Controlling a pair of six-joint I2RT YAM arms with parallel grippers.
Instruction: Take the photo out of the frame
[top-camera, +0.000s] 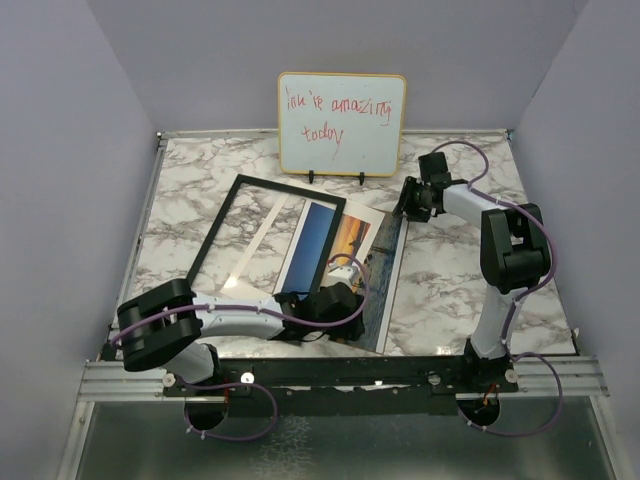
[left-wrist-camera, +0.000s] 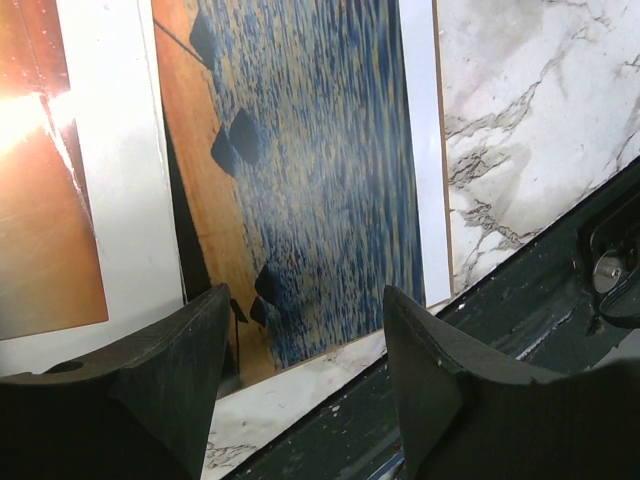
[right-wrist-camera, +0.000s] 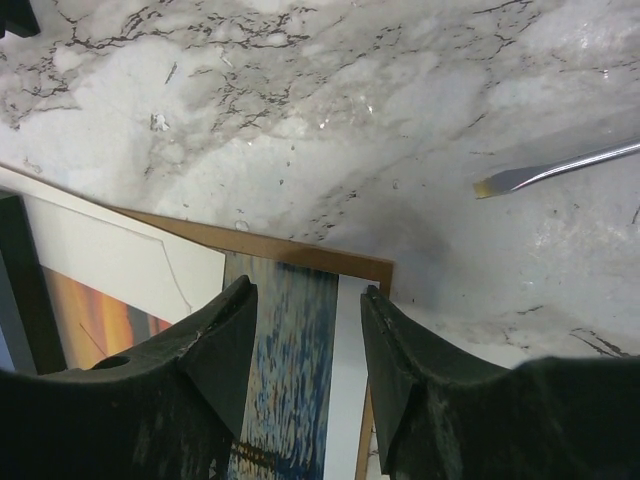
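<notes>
A dark photo of blue-grey water (left-wrist-camera: 310, 170) lies on a brown backing board (right-wrist-camera: 260, 243) at the right of the layout. Beside it, partly over the orange photo (top-camera: 350, 236), rests a white mat (left-wrist-camera: 125, 180). The black frame (top-camera: 215, 222) lies to the left on the table. Over the near end of the water photo, my left gripper is part open, its fingers apart with no object gripped between them. My right gripper stands open above the photo's far right corner, one finger at each side of its white edge strip.
A whiteboard (top-camera: 342, 125) with red writing stands at the back. A thin metal tool (right-wrist-camera: 560, 168) lies on the marble beyond the right gripper. The marble table (top-camera: 450, 290) right of the photo is clear except for the thin metal tool.
</notes>
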